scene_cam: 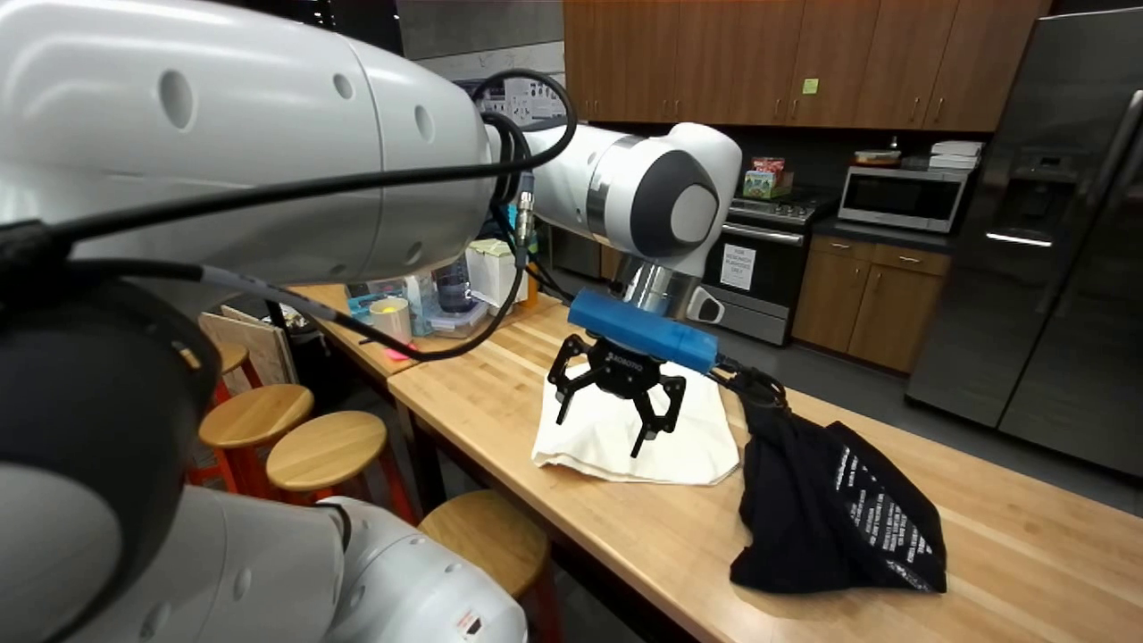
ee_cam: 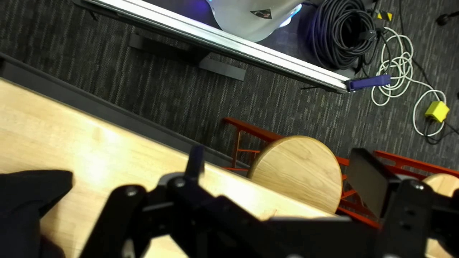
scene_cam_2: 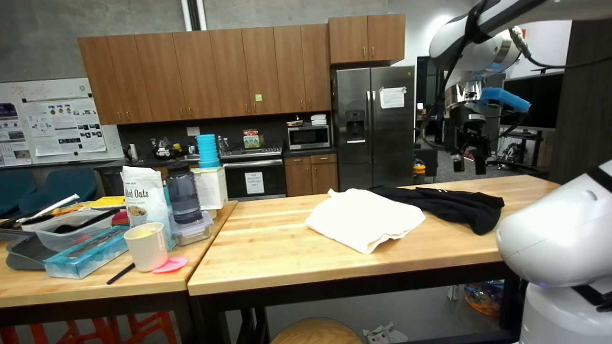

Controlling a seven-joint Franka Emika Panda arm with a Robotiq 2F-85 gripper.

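My gripper [scene_cam: 597, 434] hangs above the wooden table, its two fingers spread wide apart and empty. In exterior view 2 the gripper [scene_cam_2: 469, 166] is high at the right, clear of the tabletop. A cream cloth [scene_cam: 698, 430] lies roughly flat on the table, partly hidden behind the gripper in exterior view 1. Beside it rests a crumpled black garment [scene_cam: 809, 514] with white print. Part of the black garment [ee_cam: 19, 210] shows at the lower left of the wrist view, outside the open fingers, which face the table edge and a stool.
A second counter at the left carries an oats bag [scene_cam_2: 146, 200], a mug [scene_cam_2: 146, 246], a dark bottle [scene_cam_2: 183, 195] and containers. Several stools, including one round stool [ee_cam: 299, 172], line the table's near side. Bare tabletop [scene_cam_2: 258, 252] lies left of the cream cloth.
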